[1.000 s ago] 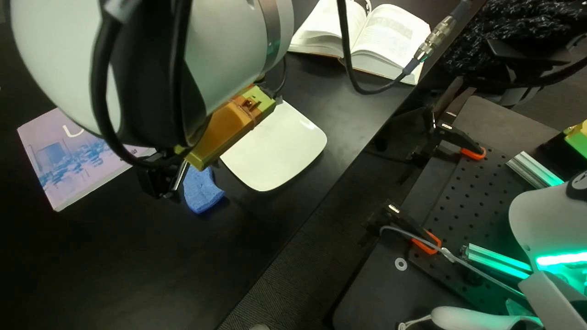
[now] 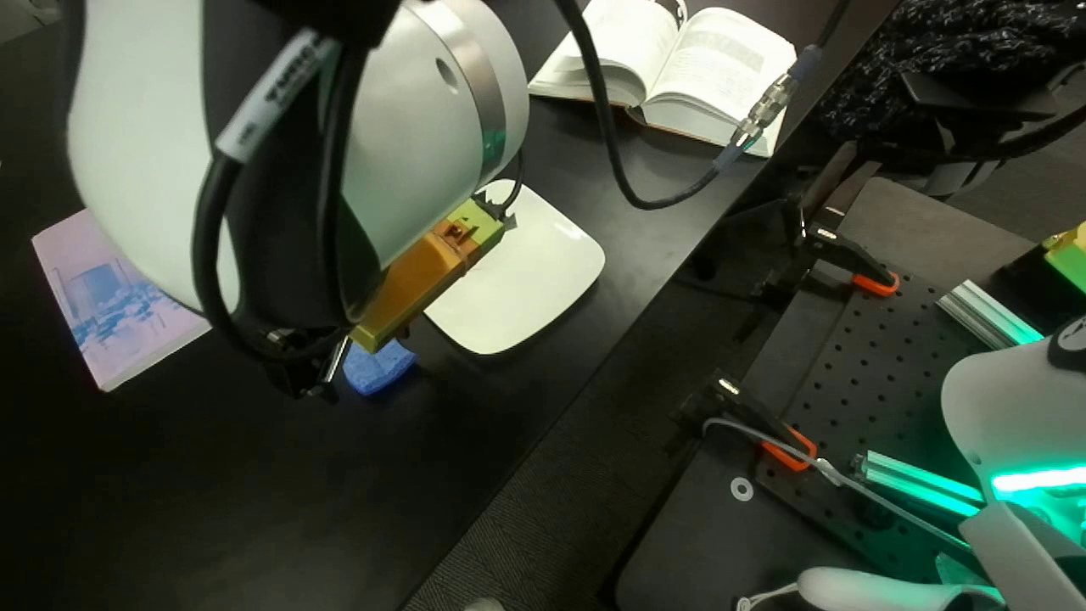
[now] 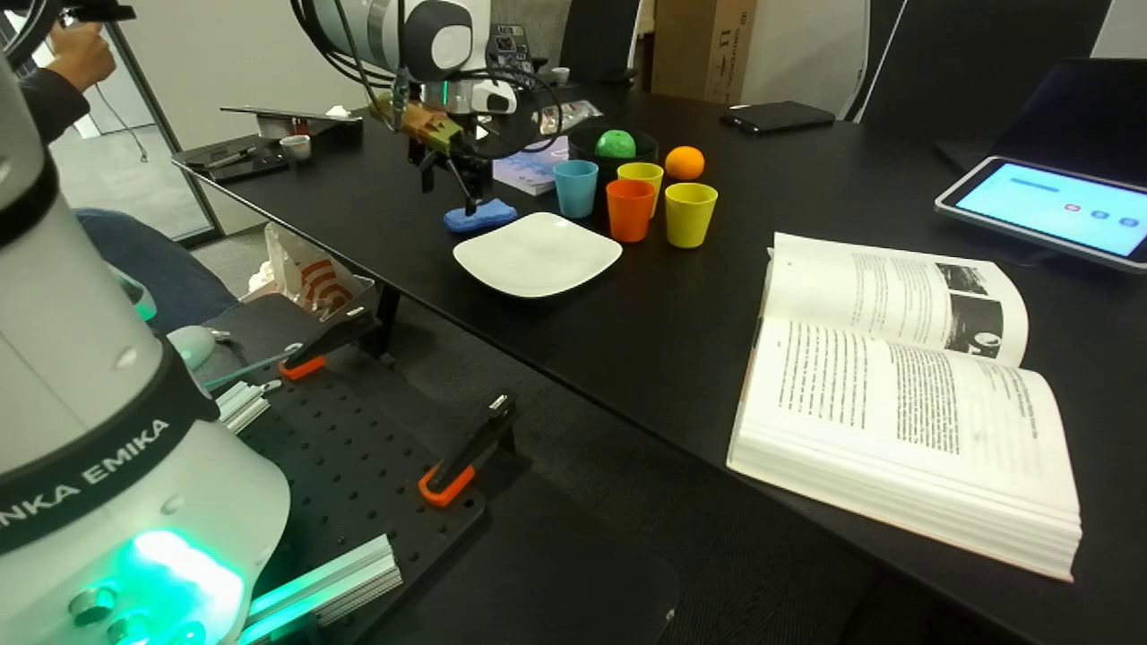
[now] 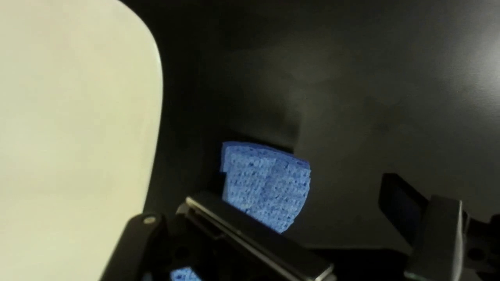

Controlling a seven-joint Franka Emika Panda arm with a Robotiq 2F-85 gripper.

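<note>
A blue sponge lies on the dark table, close to the white plate. My gripper is open above the table. In the wrist view one finger crosses over the sponge and hides part of it, while the other finger is off to the right over bare table. No object shows between them. In exterior view 2, the gripper hangs just over the sponge; whether it touches is unclear. From exterior view 1, the arm covers part of the sponge.
Beyond the plate stand a blue cup, an orange cup and two yellow cups, one nearer. A black bowl holds a green item. A purple book lies nearby; an open book is farther off.
In exterior view 1, the arm and gripper have shifted down the picture, and now cover more of the sponge and the purple book. The sponge and plate stay where they were.
</note>
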